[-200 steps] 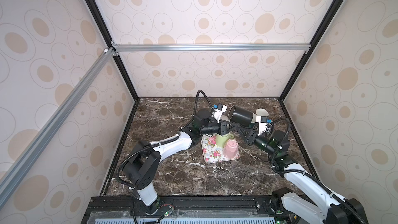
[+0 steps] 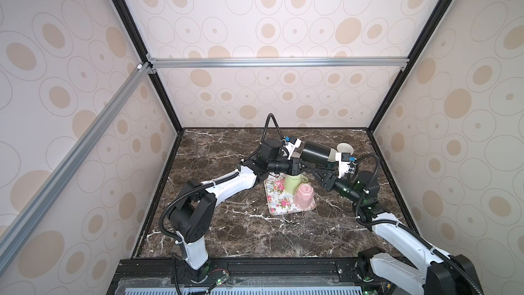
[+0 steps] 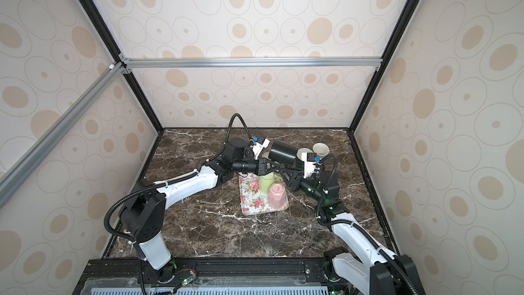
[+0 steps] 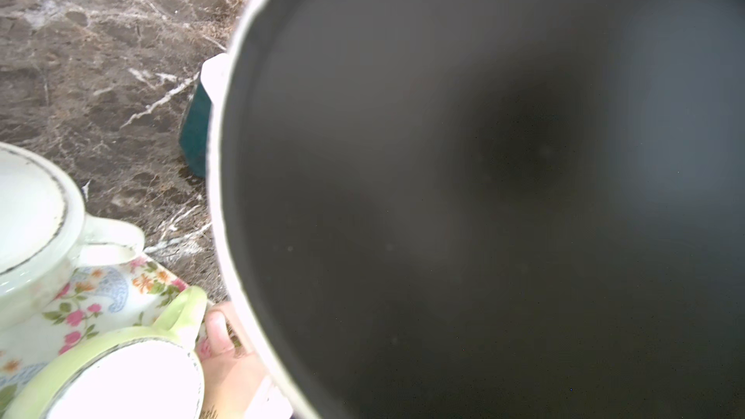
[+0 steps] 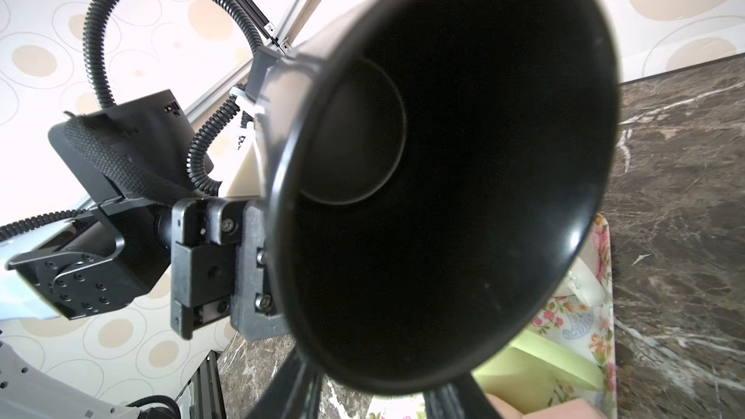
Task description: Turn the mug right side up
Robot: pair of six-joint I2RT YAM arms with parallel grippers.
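Note:
Held in the air on its side between both arms is a black mug (image 2: 318,153). A dark round end of the mug (image 4: 496,186) with a pale rim fills most of the left wrist view; its open mouth faces the right wrist camera. My left gripper (image 2: 304,167) is shut on the mug, though its fingertips are hidden in its own wrist view. Just below the mug, my right gripper (image 2: 318,171) comes close to the left one. Its blurred fingers (image 5: 288,388) stand apart at the bottom of the right wrist view, with their tips hidden behind the mug.
Below the grippers lies a floral tray (image 2: 277,202) bearing a green mug (image 2: 293,184) and a pink mug (image 2: 304,195). A pale cup (image 2: 345,148) stands at the back right. The marble table is clear at left and in front.
My left arm has shifted slightly right and its wrist has turned. The mug has tilted with it, so its left end shows less in the top left view. The right arm barely moved.

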